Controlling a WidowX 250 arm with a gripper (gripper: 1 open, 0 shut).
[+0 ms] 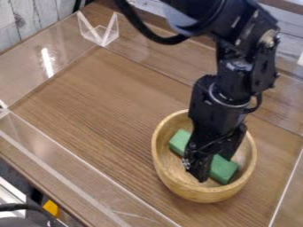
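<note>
A round light wooden bowl (pixel 173 176) sits on the wooden table at the lower right. Inside it lies a green block (pixel 222 172), partly hidden by my black gripper (pixel 207 155), which is open and reaches down into the bowl over the block. Part of the green also shows left of the gripper (pixel 180 144).
The wooden table (pixel 83 124) is clear to the left of the bowl. A clear V-shaped piece (pixel 101 31) stands at the back left. Dark cables (pixel 24 213) lie at the lower left edge.
</note>
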